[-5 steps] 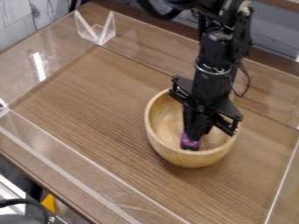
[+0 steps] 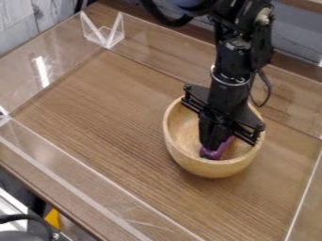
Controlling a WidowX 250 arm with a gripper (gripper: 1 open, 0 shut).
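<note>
A wooden bowl (image 2: 189, 160) sits on the table, right of centre. The black gripper (image 2: 220, 127) reaches down into it from above, its lower part over the bowl's middle. A purple object (image 2: 214, 152) lies in the bowl just under the fingertips, partly hidden by them. The gripper looks shut; whether anything is between its fingers cannot be told.
The wooden table (image 2: 88, 132) is clear to the left and in front. A clear plastic V-shaped piece (image 2: 104, 30) stands at the back left. Dark cables and a yellow item lie beyond the table's lower left edge.
The gripper has shifted slightly from a second ago.
</note>
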